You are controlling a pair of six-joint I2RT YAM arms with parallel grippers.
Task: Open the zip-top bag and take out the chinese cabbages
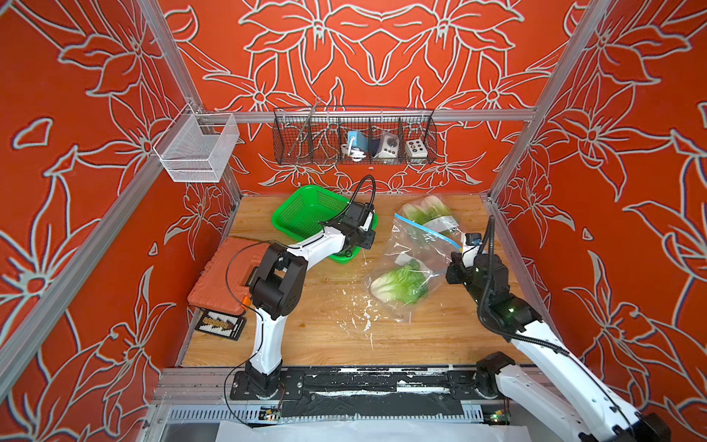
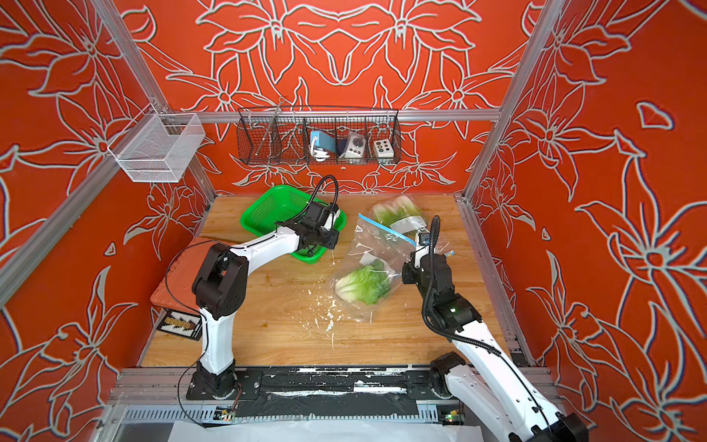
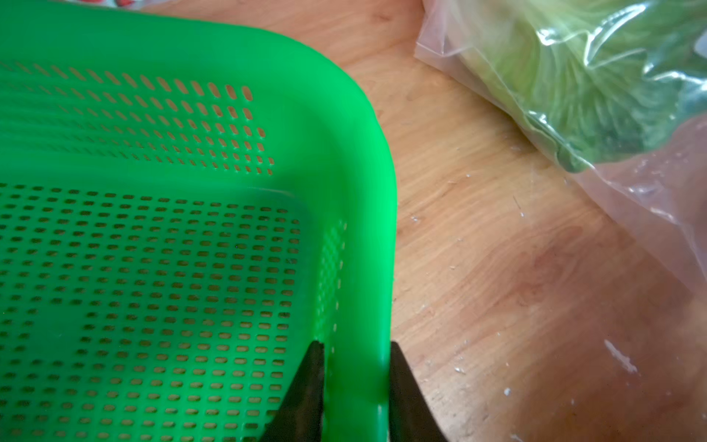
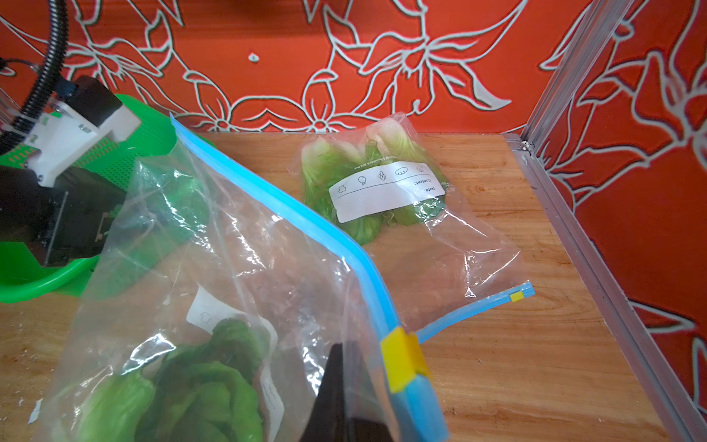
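Observation:
A clear zip top bag (image 4: 243, 258) with a blue zip strip (image 4: 309, 228) and a yellow slider (image 4: 403, 359) stands partly raised at the table's middle. A Chinese cabbage (image 1: 401, 283) lies inside it. My right gripper is shut on the bag's film near the slider end; the strip leans up toward the left. Over the right end of the green basket (image 1: 298, 210), my left gripper is part open. Its two fingers (image 3: 305, 390) appear either side of the basket's rim, with no part of the bag between them.
Behind, a second bag with a blue zip holds more cabbage (image 4: 324, 176). The basket's visible floor is empty. An orange case (image 1: 228, 272) lies at left, a wire rack (image 1: 353, 140) hangs at the back. Front table is clear apart from white flecks and a small black tray at left.

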